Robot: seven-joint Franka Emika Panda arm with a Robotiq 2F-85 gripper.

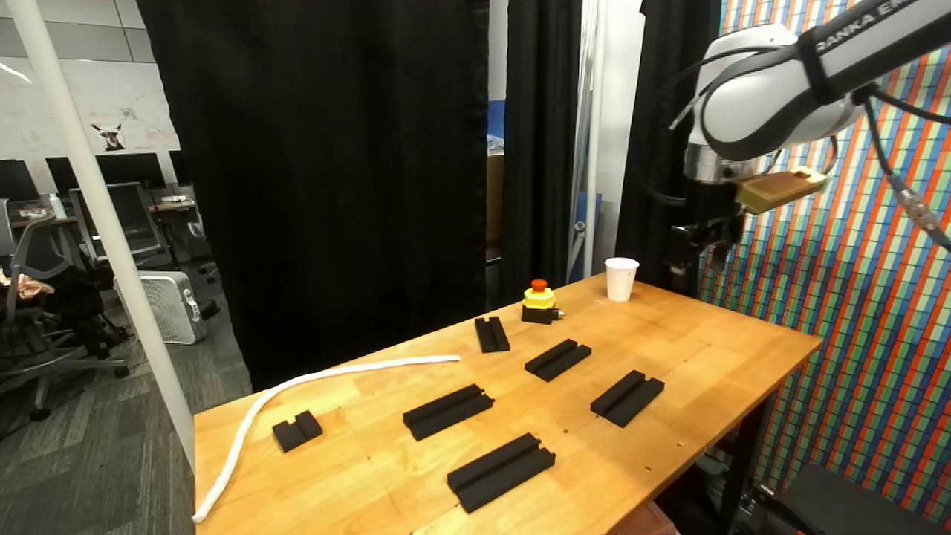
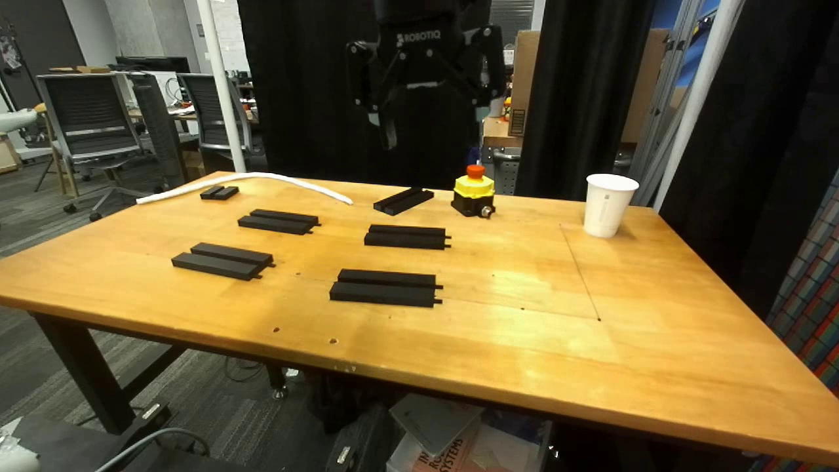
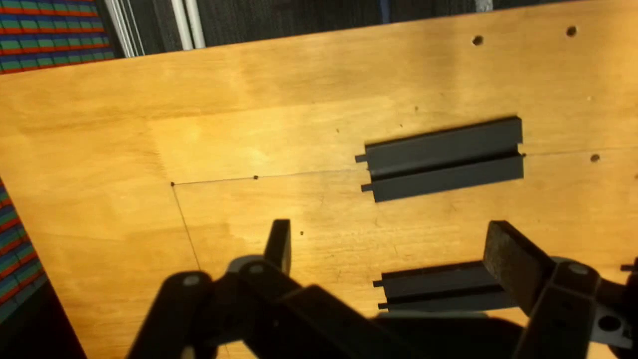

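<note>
My gripper (image 2: 432,126) hangs high above the table, its two fingers spread wide. From the wrist view, the gripper is open, with no object between the fingers. Several black grooved blocks lie flat below: one long block (image 3: 445,158) is fully visible there, and a second block (image 3: 433,284) is partly covered by the right finger. A short black block (image 1: 296,432) rests near the far left end. Along that end curves a white cord or rope (image 1: 348,369), touching none of the blocks.
A yellow emergency stop (image 2: 473,189) with a red button stands at the back edge. The white paper cup (image 2: 609,204) is upright near the back right corner. Bare wood fills the right part of the table (image 2: 668,330).
</note>
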